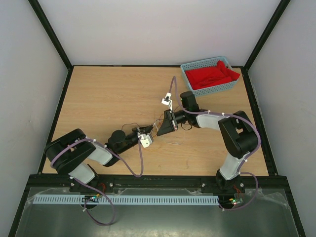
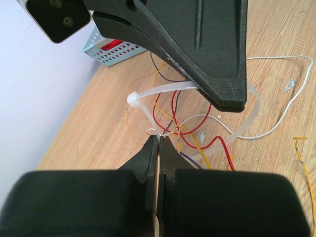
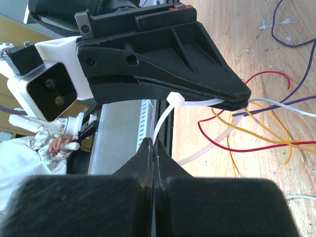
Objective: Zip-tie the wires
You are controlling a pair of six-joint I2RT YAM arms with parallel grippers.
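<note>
A white zip tie (image 2: 133, 99) forms a loose loop around red, yellow (image 3: 266, 133) and purple wires at the table's middle; whether it encircles them all I cannot tell. My left gripper is shut at the loop, a thin part of the tie running to its fingertips; in the right wrist view it crosses the tie near the head. My right gripper is shut, with the tie's thin strap running into its fingertips. The two grippers face each other closely in the top view (image 1: 157, 128).
A blue basket (image 1: 198, 64) with red cloth stands at the back right. A white wire (image 2: 276, 123) and a loose yellow wire (image 2: 303, 168) lie on the wooden table (image 1: 98, 89). The back left of the table is clear.
</note>
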